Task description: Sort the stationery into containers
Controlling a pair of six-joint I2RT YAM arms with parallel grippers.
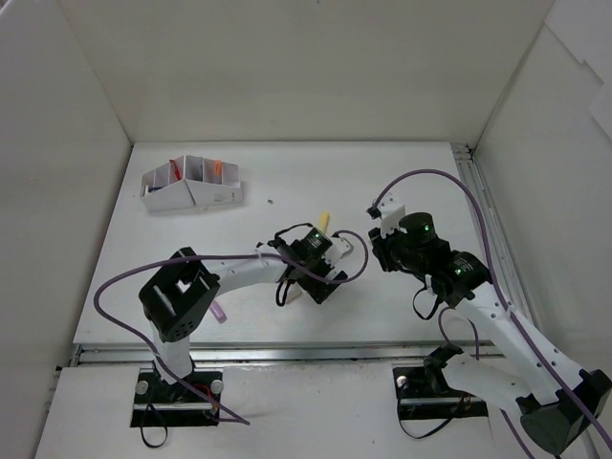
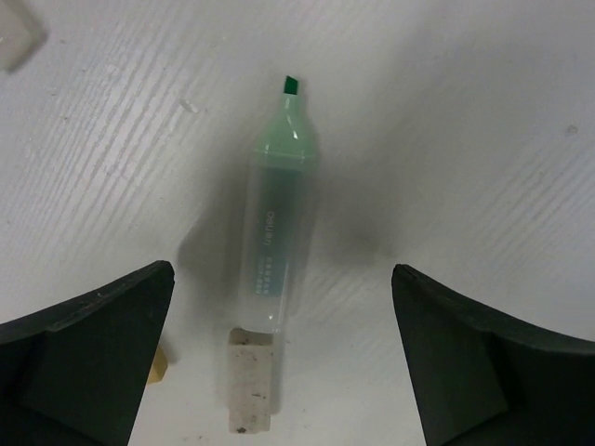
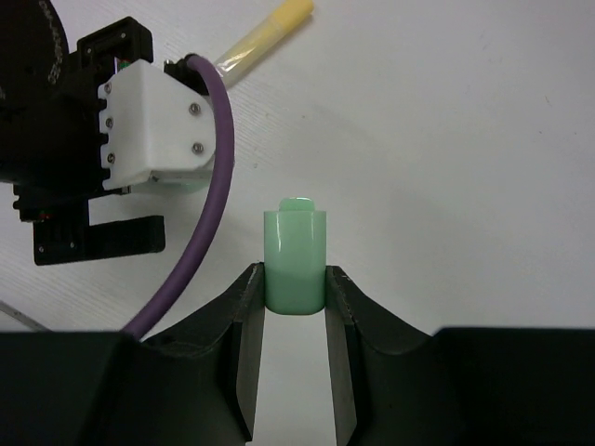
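Observation:
An uncapped green highlighter (image 2: 271, 232) lies on the white table in the left wrist view, its dark green tip bare. My left gripper stands open above it, one finger to either side and neither touching. In the right wrist view, my right gripper is shut on a light green cap (image 3: 296, 255), held clear of the table. A yellow highlighter (image 1: 324, 222) rests beyond the left gripper. Toward the front left lies a pinkish-purple stationery piece (image 1: 218, 312). The white divided container (image 1: 218, 194) at the back left has orange and red items inside.
Part of a pale block (image 2: 14, 39) shows at the corner of the left wrist view. The left gripper's body (image 3: 158, 125) is close beside the right gripper. Open table (image 1: 382, 172) spreads across the back and right.

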